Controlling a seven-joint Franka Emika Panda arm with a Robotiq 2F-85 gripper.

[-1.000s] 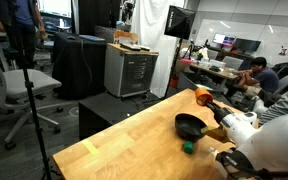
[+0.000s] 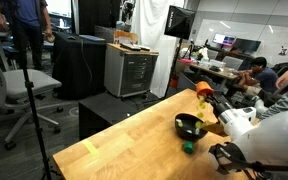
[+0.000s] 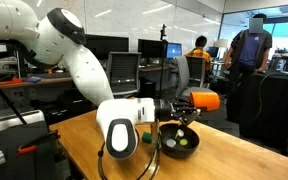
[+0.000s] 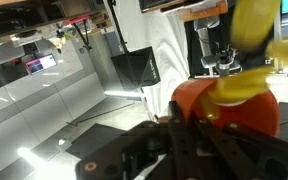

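An orange cup (image 2: 204, 89) is tipped on its side above a black bowl (image 2: 189, 128), with my gripper (image 3: 180, 106) shut on it. In exterior view 2 the cup (image 3: 205, 101) sticks out to the right of the gripper, higher than the bowl (image 3: 180, 146). Yellow pieces (image 2: 201, 108) are in the air between cup and bowl. Seen close in the wrist view, blurred yellow pieces (image 4: 246, 82) spill past the rim of the orange cup (image 4: 196, 96). Several small light-coloured pieces (image 3: 168, 141) lie in the bowl.
A small green object (image 2: 188, 147) stands on the wooden table (image 2: 134, 145) beside the bowl. The table's left part is clear in exterior view 1. Chairs, desks and people are beyond the table.
The orange cup has tipped further over the bowl. Yellow pieces, not visible before, are now falling from it. The bowl and green object have stayed put.
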